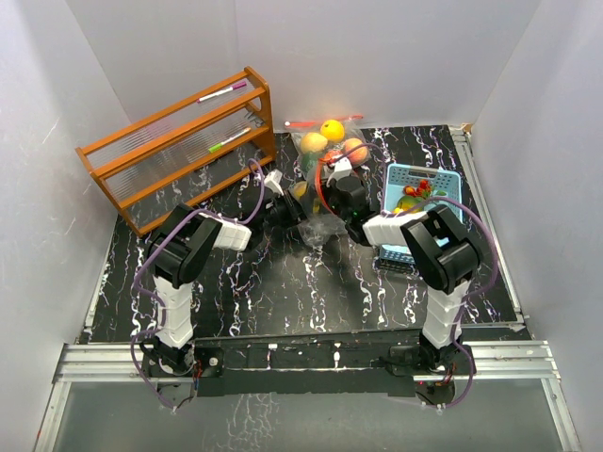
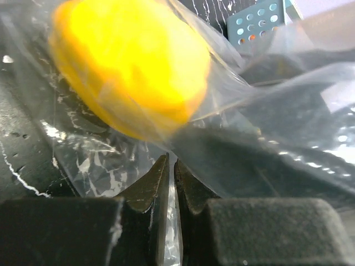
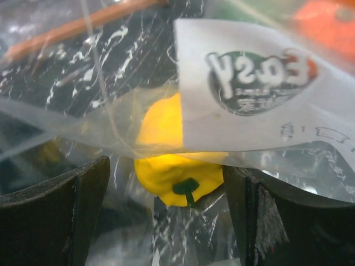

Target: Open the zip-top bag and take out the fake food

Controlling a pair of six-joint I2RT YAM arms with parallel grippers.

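A clear zip top bag [image 1: 322,229] lies between my grippers, holding yellow fake food, which looks like a pepper with a green stem [image 3: 176,172] in the right wrist view. My left gripper is at the bag from the left, its fingertips nearly together under the plastic, nothing clearly between them. My right gripper is over the bag from the right, fingers apart around the yellow piece behind plastic with printed lettering; whether it touches it I cannot tell.
Another bag [image 1: 332,141] of fake fruit lies at the back. A blue basket [image 1: 450,184] with food stands at the right. A wooden rack [image 1: 141,179] stands at the back left. The front of the black surface is clear.
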